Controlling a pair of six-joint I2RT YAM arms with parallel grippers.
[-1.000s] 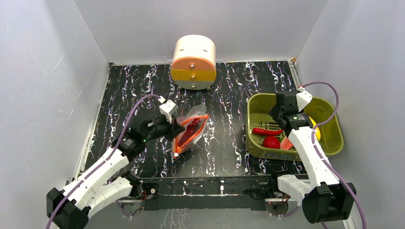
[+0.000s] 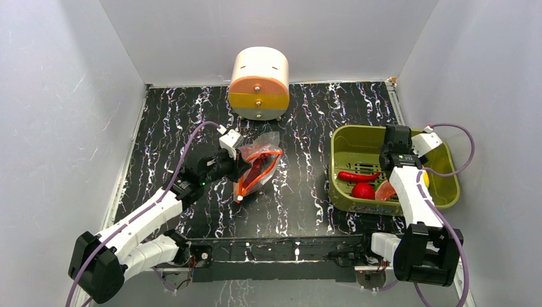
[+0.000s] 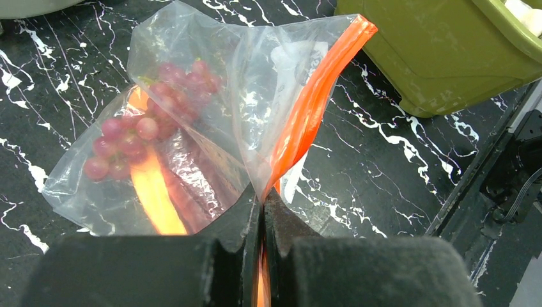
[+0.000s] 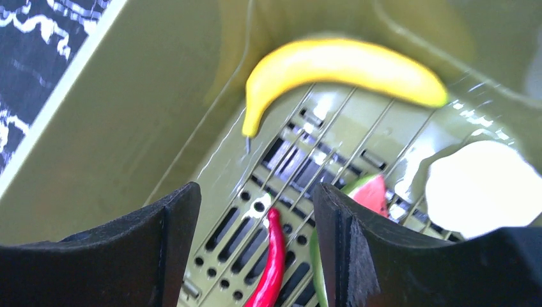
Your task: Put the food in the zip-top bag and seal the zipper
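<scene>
The clear zip top bag [image 3: 192, 38], edged with an orange zipper strip [image 3: 313, 102], holds red grapes [image 3: 131, 137] and something reddish below them. My left gripper is shut on the bag's edge, its fingers pinching film and strip. In the top view the bag's mouth [image 2: 278, 157] gapes beside that gripper. My right gripper is inside the green basket [image 2: 342, 198], part open with nothing between its fingers. Below it in the right wrist view lie a red chili [image 4: 275, 256], a watermelon slice [image 4: 371, 193], a banana [image 4: 345, 61] and a white round item [image 4: 482, 185].
A red round item [image 2: 363, 190] sits in the basket's front part. The basket's tall walls surround the right gripper. A rounded drawer cabinet [image 2: 259, 83] stands at the back. Dark marbled table between bag and basket is clear.
The right gripper has shifted rightward within the basket. The left gripper and the bag have moved slightly to the right.
</scene>
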